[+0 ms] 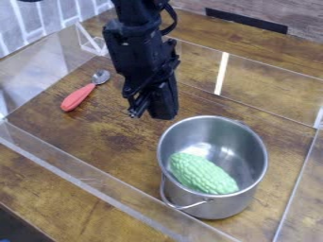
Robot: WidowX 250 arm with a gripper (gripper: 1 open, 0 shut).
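Observation:
My black gripper [153, 101] hangs over the wooden table in the upper middle, above and behind the steel pot; whether its fingers are apart is hard to make out. A green corn cob [202, 172] lies inside the steel pot [245, 145] at the lower right. A red-handled utensil [78, 95] with a metal head lies left of the gripper.
Clear walls or panels [89, 170] edge the work area at left and front. The wooden table [101, 132] is bare between the utensil and the pot, and at the upper right behind the pot.

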